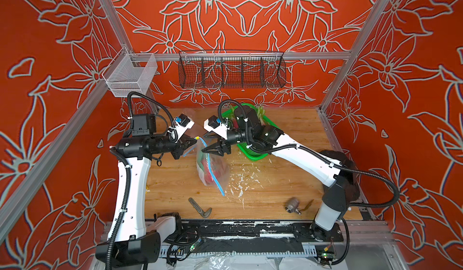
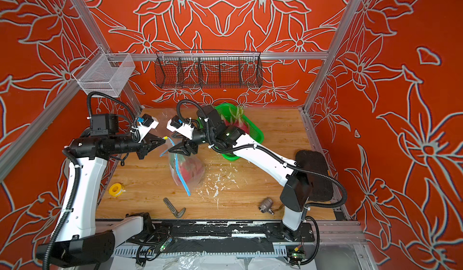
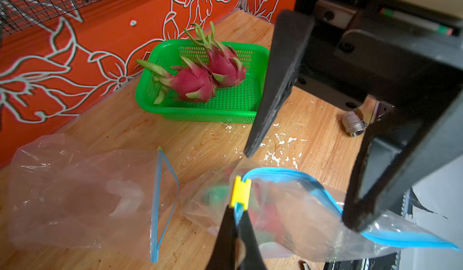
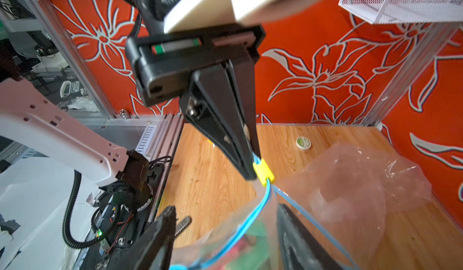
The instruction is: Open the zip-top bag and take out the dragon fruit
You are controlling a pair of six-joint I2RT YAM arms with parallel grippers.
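Note:
The clear zip top bag [image 1: 214,168], with a blue seal and pink fruit visible through it, hangs from my left gripper [image 1: 193,140], which is shut on its yellow slider [image 3: 240,192] end in both wrist views. My right gripper [image 2: 176,142] stands open just right of the slider, the blue seal strip [image 4: 241,231] running between its fingers, which look apart from it. In the left wrist view a second, empty-looking bag [image 3: 82,197] lies on the table.
A green basket [image 3: 193,115] with two dragon fruits stands behind the bag. A wrench [image 1: 200,207], a metal fitting [image 1: 292,205] and yellow tape [image 2: 115,189] lie toward the front. A dark wire basket hangs on the back wall.

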